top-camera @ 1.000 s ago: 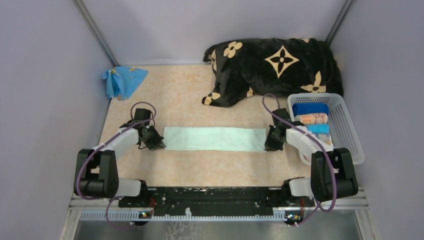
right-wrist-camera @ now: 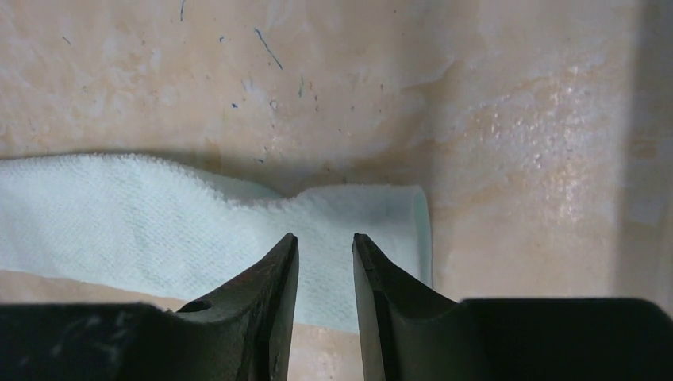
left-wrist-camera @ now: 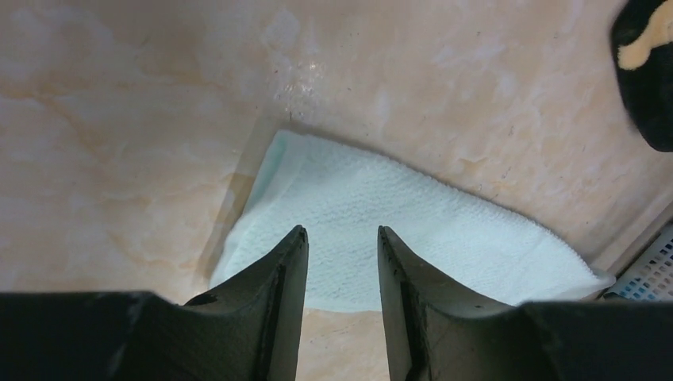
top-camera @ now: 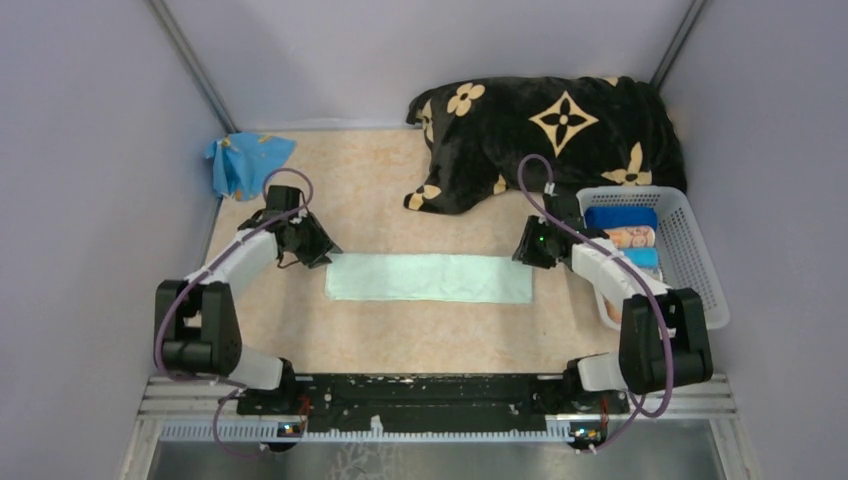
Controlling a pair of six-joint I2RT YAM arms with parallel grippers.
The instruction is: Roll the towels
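Observation:
A pale mint towel lies flat on the table as a long folded strip running left to right. Over its far left corner hangs my left gripper, fingers apart. In the left wrist view the towel's white surface shows beyond and between the separated fingertips. My right gripper is above the strip's far right corner, open and empty. The right wrist view shows the towel's folded end with its layers visible at the side, and a wavy far edge. Neither gripper holds the cloth.
A white basket with several rolled towels stands at the right, close to my right arm. A large black patterned bundle fills the back right. A blue cloth lies at the back left. Bare table is free in front of the towel.
Both grippers moved from the towel's near corners toward its far corners, the right one also shifting left. Their fingers have spread since a second ago. The towel's strip stays in place.

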